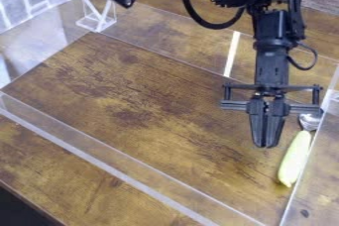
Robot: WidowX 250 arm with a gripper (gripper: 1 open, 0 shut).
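Note:
My black gripper (267, 134) hangs over the right part of the wooden work area, its two fingers shut together with nothing visible between them. Just right of and below it, a pale yellow-green elongated object (294, 159) lies along the right clear wall. A small silver metal item (310, 120), perhaps a spoon, lies behind that object, close to the right of the gripper.
Clear low walls (119, 162) border the wooden floor (133, 101). A white rack (99, 14) stands at the back left. The middle and left of the floor are empty.

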